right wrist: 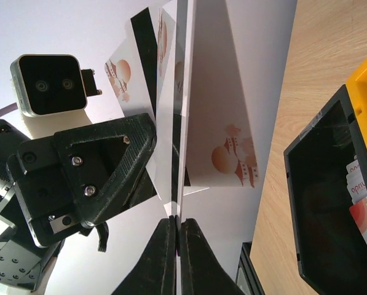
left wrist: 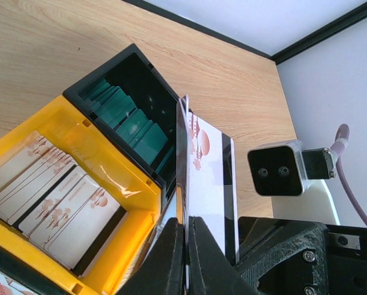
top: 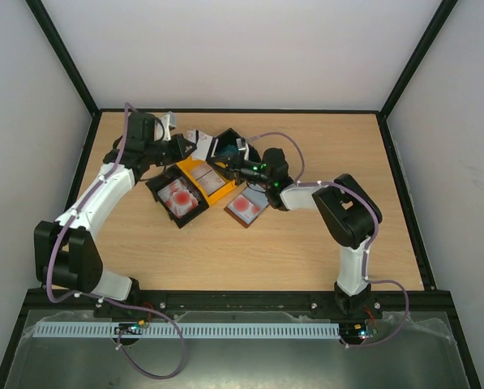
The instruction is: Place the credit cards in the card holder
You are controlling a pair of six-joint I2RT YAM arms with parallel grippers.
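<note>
White cards with red print and dark stripes (left wrist: 211,184) stand upright above the holder, between the two grippers. My left gripper is shut on cards at their edge; my right gripper is also shut at the lower edge of cards (right wrist: 217,135). The card holder has a yellow section (left wrist: 146,215) holding several white cards, a black section (left wrist: 72,92) with green cards, and another black section (right wrist: 300,246) with cards inside.
A tray with red-printed cards (top: 246,209) lies right of the holder. The front and right of the wooden table (top: 323,251) are clear. Both arms crowd the back left.
</note>
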